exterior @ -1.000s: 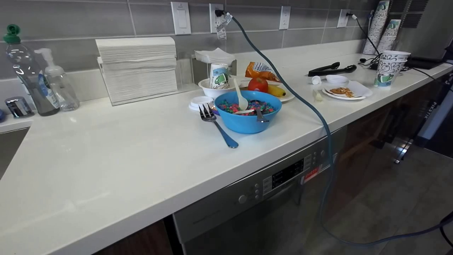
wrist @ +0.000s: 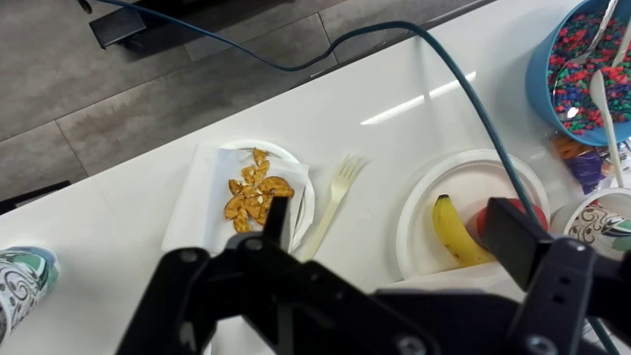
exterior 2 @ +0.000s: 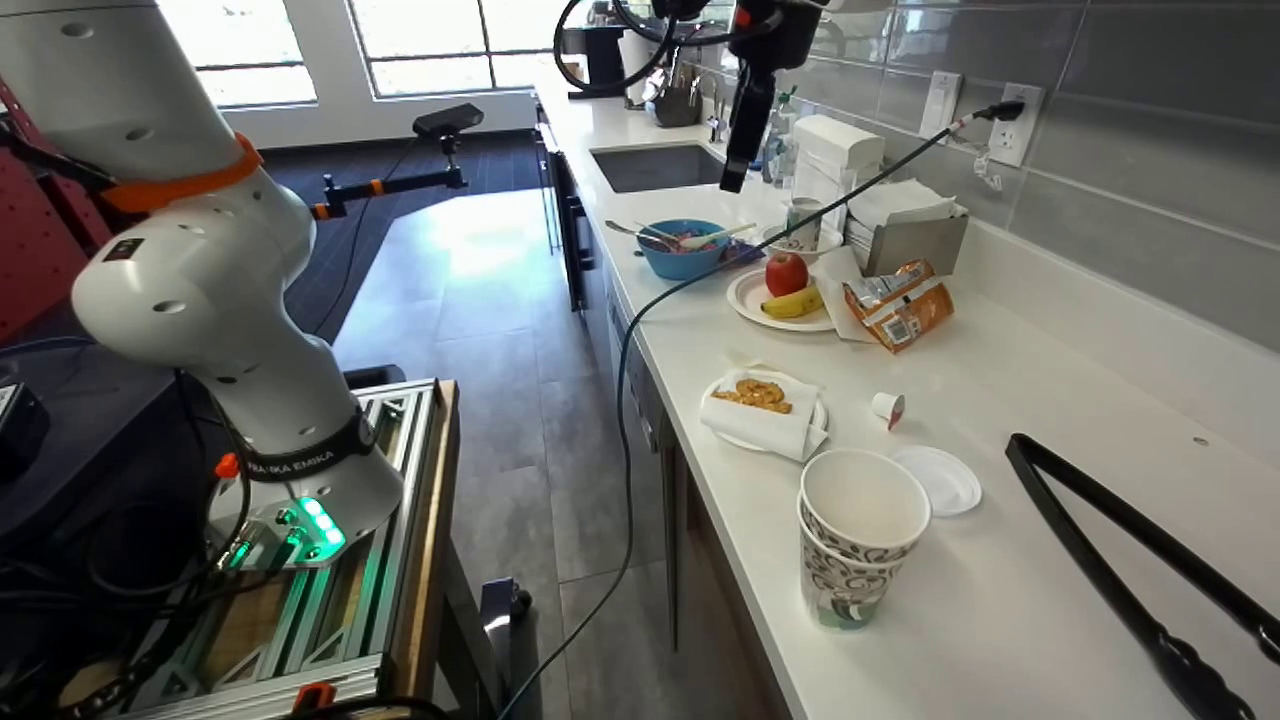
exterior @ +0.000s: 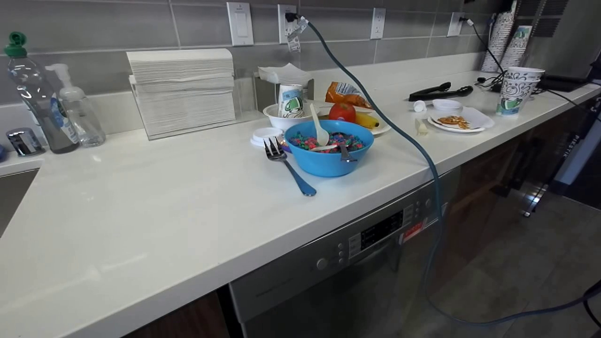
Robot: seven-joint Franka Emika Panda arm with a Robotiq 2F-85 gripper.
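Observation:
My gripper is open above the counter, its two dark fingers wide apart with nothing held. Between and beyond them in the wrist view lie a pale plastic fork and a plate with a banana and a red apple, partly covered by the right finger. Left of the fork, brown snack pieces rest on a napkin over another plate. A blue bowl of colourful bits holds several utensils, and a metal fork lies beside it. Exterior view 2 shows one gripper finger at the top.
A blue-green cable hangs from the wall outlet across the counter. Stacked paper cups, black tongs and an orange snack bag occupy the near and back areas. Left of the bowl, the counter holds a metal fork, a stack of napkins and soap bottles.
In exterior view 1, the objects stand where they were.

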